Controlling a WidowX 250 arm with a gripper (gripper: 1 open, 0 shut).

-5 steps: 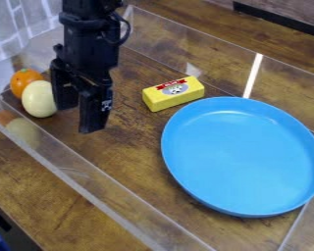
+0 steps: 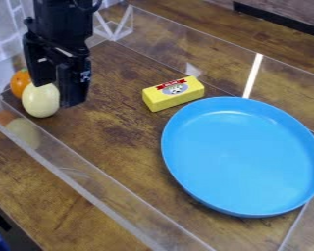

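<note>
My black gripper hangs at the upper left, its fingers open and pointing down, just above and partly in front of a pale cream egg-shaped object and an orange round object behind it. Whether it touches either cannot be told. A yellow box with a red-and-white label lies on the wooden surface right of the gripper. A large blue plate fills the right side.
A clear, low transparent wall runs diagonally along the lower left. Bare wood lies between the gripper, the box and the plate, and along the back.
My gripper has moved left, over the egg-shaped and orange objects, which it now partly covers. The box and plate have not moved.
</note>
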